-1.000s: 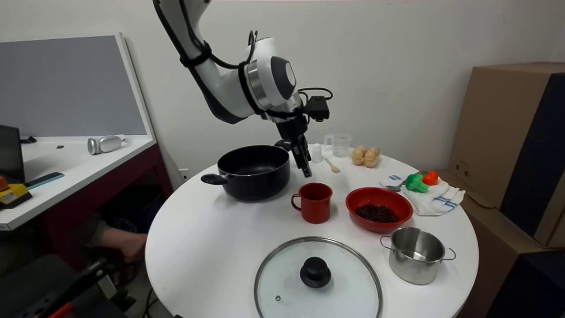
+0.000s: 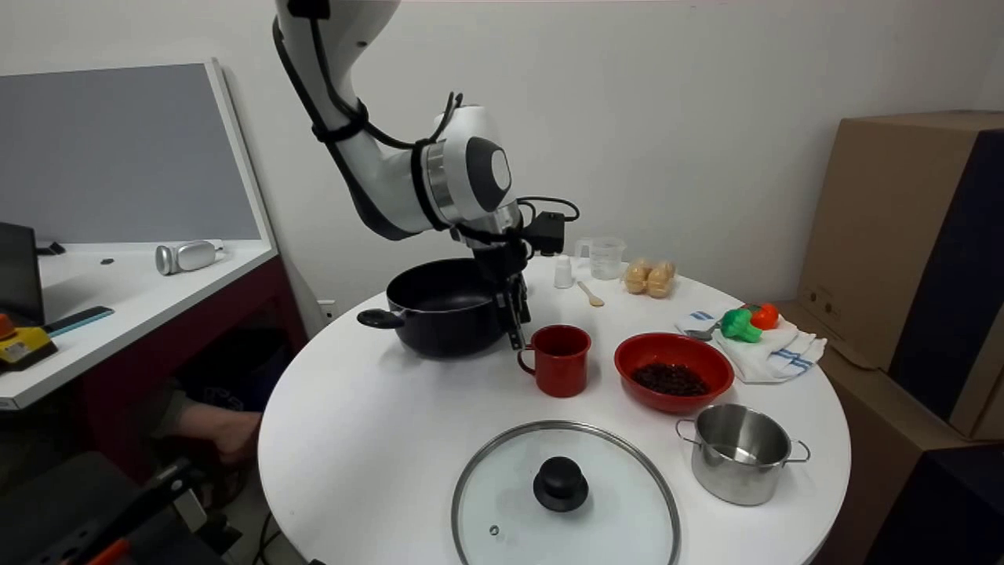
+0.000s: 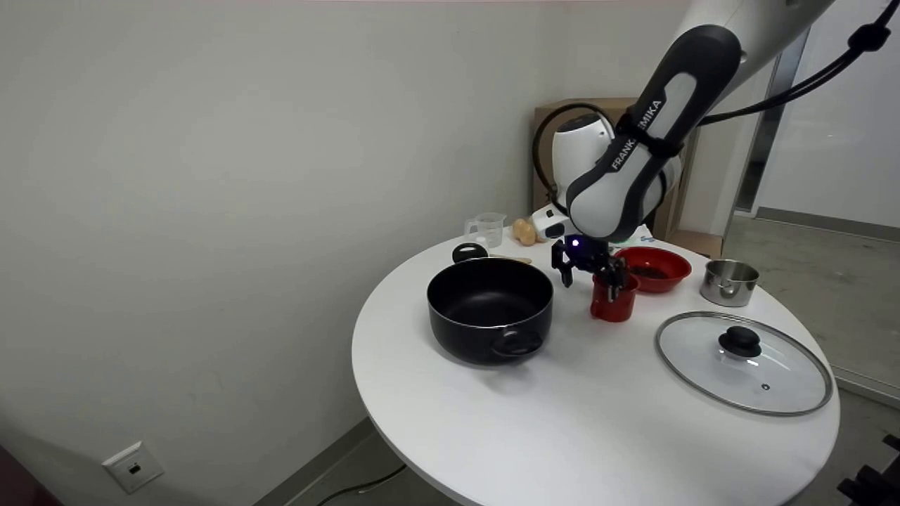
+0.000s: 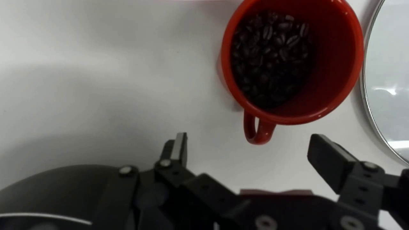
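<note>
A red mug (image 2: pixel 562 362) stands upright on the white table, dark beans (image 4: pixel 270 57) inside it. Its handle (image 4: pixel 259 132) points toward my gripper in the wrist view. The fingers are wide apart, with bare table between the fingertips and the handle lying just ahead of the gap. From exterior view 1 the gripper hangs low beside the mug, between it and the black pot (image 2: pixel 447 306). In exterior view 2 the fingers (image 3: pixel 614 285) partly cover the mug's near side; whether they touch it I cannot tell.
A glass lid (image 2: pixel 612 508) lies in front of the mug. To the right are a red bowl (image 2: pixel 631 372) with dark contents and a steel pot (image 2: pixel 734 485). A measuring cup (image 2: pixel 605 257), shaker (image 2: pixel 562 273) and wooden spoon (image 2: pixel 591 295) sit behind. The table's front left is clear.
The arm has come down and slightly left in exterior view 1, bringing my gripper from above and behind the mug to low beside its handle. The mug and other objects have not moved.
</note>
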